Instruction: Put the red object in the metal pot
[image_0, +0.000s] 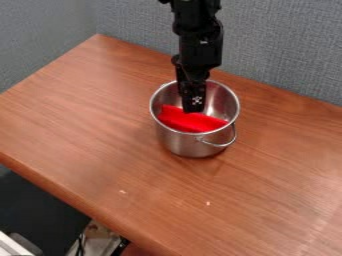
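The red object (190, 121) lies inside the metal pot (197, 143), leaning slantwise below the rim. My black gripper (194, 108) reaches down from above into the pot, its tip at the far side of the red object. How its fingers stand cannot be made out at this size, and part of the pot's inside is hidden behind the arm.
Bare wooden table (100, 140) surrounds the pot, with plenty of clear room to the left and in front. A grey partition (287, 50) rises behind the table. The pot's wire handle (218, 138) sticks out at its front right.
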